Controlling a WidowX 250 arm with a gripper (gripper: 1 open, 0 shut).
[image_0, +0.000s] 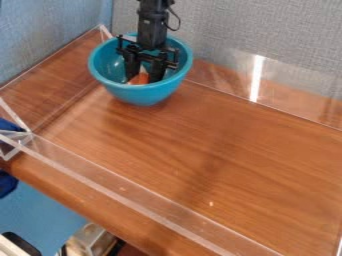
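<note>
A teal bowl (140, 91) stands at the back left of the wooden table. The black gripper (144, 73) reaches down into it from above, its fingers around a small orange object (138, 79) that is partly hidden by the fingers and the bowl's rim. It looks shut on that object, though the contact is hard to see.
Clear plastic edging (134, 200) runs along the table's sides, with a grey wall behind. Blue and metallic items lie off the left edge. The middle and right of the table are bare.
</note>
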